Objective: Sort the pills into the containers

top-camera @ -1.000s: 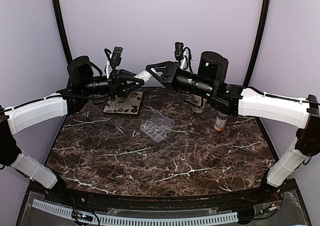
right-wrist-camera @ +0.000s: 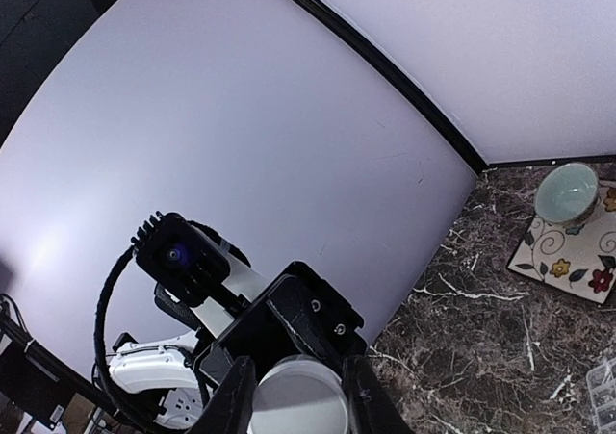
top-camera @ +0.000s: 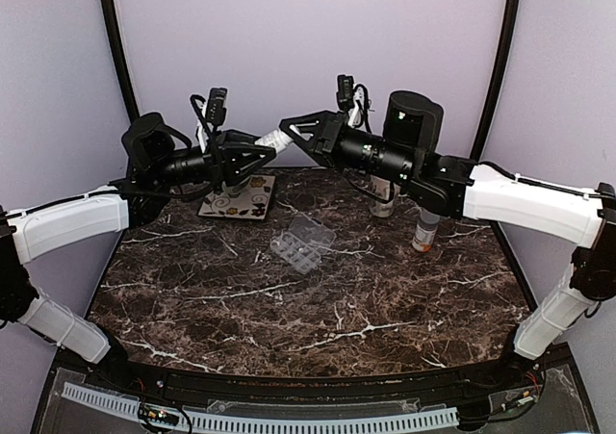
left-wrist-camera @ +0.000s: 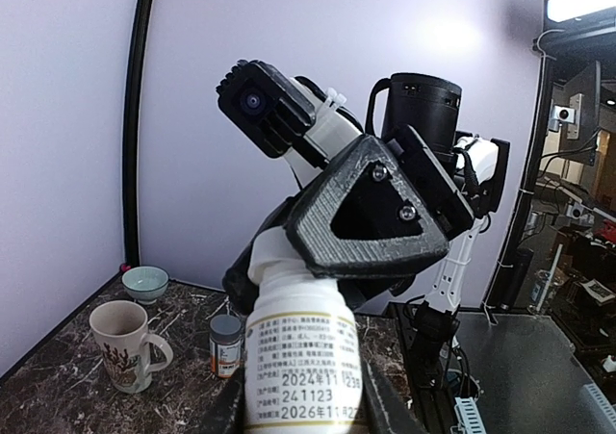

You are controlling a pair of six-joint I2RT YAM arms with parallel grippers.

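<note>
A white pill bottle (top-camera: 274, 140) with a printed label is raised between both arms. My left gripper (top-camera: 260, 150) is shut on its body; in the left wrist view the label (left-wrist-camera: 300, 367) faces the camera. My right gripper (top-camera: 294, 131) is at the bottle's cap end, around the white cap (right-wrist-camera: 299, 405); whether it grips tightly is unclear. Below, on the marble table, lies an open clear pill organiser (top-camera: 295, 251), also at the edge of the right wrist view (right-wrist-camera: 602, 400).
A flowered mat (top-camera: 236, 206) with a pale bowl (right-wrist-camera: 566, 191) is at the back left. A mug (left-wrist-camera: 123, 343) and a small supplement bottle (top-camera: 424, 230) stand at the right. The front of the table is clear.
Both arms have shifted slightly at the bottle, with the right wrist raised a little and the left one moved slightly. The table's objects are unchanged.
</note>
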